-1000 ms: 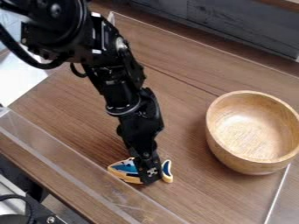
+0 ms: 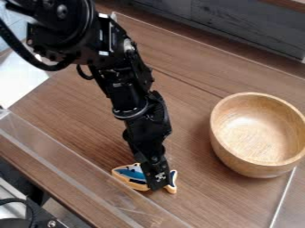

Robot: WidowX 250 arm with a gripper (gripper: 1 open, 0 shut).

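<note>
My black arm reaches down from the top left to a small flat fish-shaped toy (image 2: pixel 131 175), blue with orange and white, lying on the wooden table near its front. The gripper (image 2: pixel 156 178) is pointed down at the toy, its fingertips over the toy's middle and hiding part of it. Its fingers appear open around or over the toy; whether they touch it is unclear.
A round wooden bowl (image 2: pixel 256 134), empty, stands at the right. A clear strip or edge (image 2: pixel 71 160) runs along the table's front left. The table behind the arm (image 2: pixel 191 62) is free up to the dark back panel.
The gripper has shifted very slightly and a little more of the toy's front shows differently beside the fingers. The bowl stays in place, while the toy has turned slightly.
</note>
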